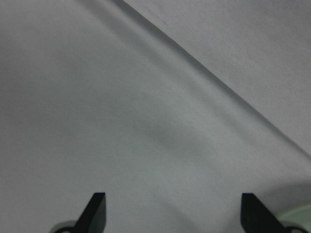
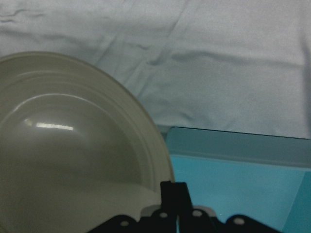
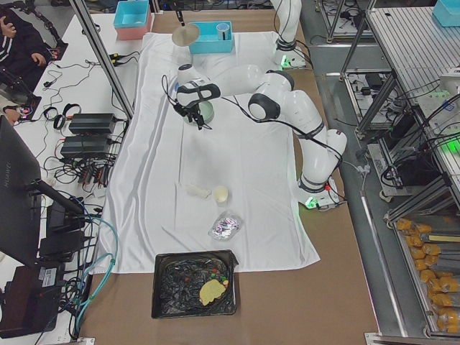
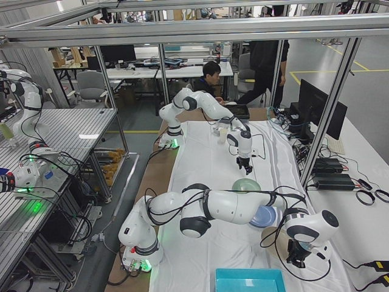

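My right gripper is shut on the rim of a beige plate (image 2: 77, 131), which is raised beside a turquoise bin (image 2: 228, 189); in the camera left view the plate (image 3: 185, 34) is at the back. My left gripper is open above the white cloth, with nothing between its fingers. A green bowl (image 1: 299, 216) lies just at its side, partly out of view; in the camera right view this bowl (image 4: 246, 186) sits beside a blue plate (image 4: 262, 216).
A white cup (image 3: 220, 194), a pale item (image 3: 198, 191) and a shiny bag (image 3: 226, 226) lie on the cloth. A black tray (image 3: 172, 284) stands at the near end. A blue cup (image 3: 223, 31) is in the turquoise bin. The cloth's middle is fairly clear.
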